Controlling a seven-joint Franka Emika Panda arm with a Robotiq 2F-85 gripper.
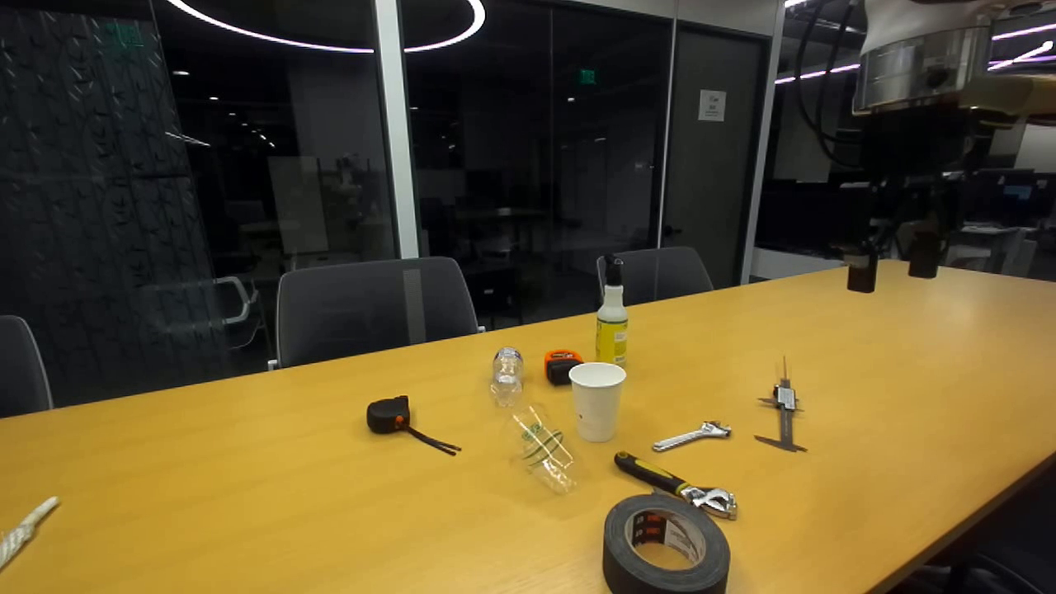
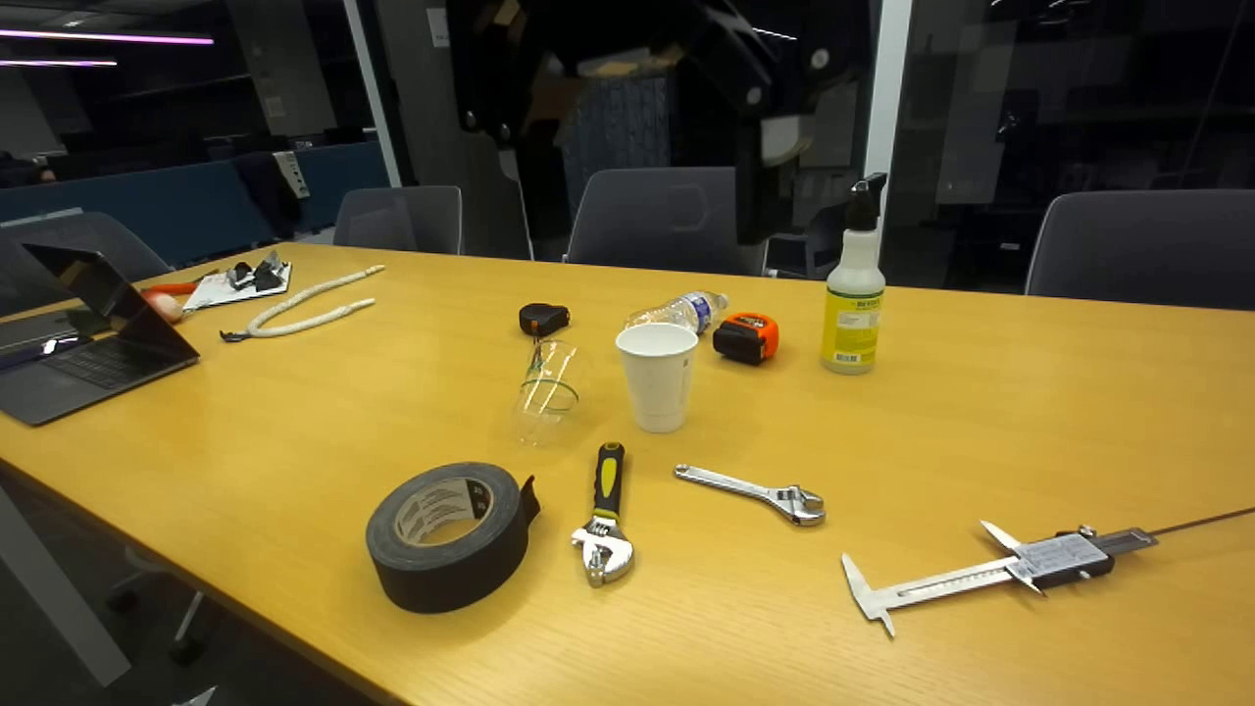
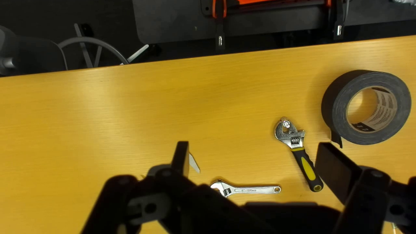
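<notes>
High above the table, my gripper stands open. Wide apart in the wrist view are its two dark fingers, with nothing held between them. Below, a silver adjustable wrench and a black-yellow handled wrench lie on the wood. A roll of black tape is to the left of them. The white paper cup is upright, beside a tipped clear plastic cup. The caliper lies at the right; in the wrist view the gripper hides most of it.
Farther back are a clear bottle, an orange tape measure, a black tape measure and a spray bottle. A laptop and a rope occupy the far left. Bare table stretches beside the wrenches.
</notes>
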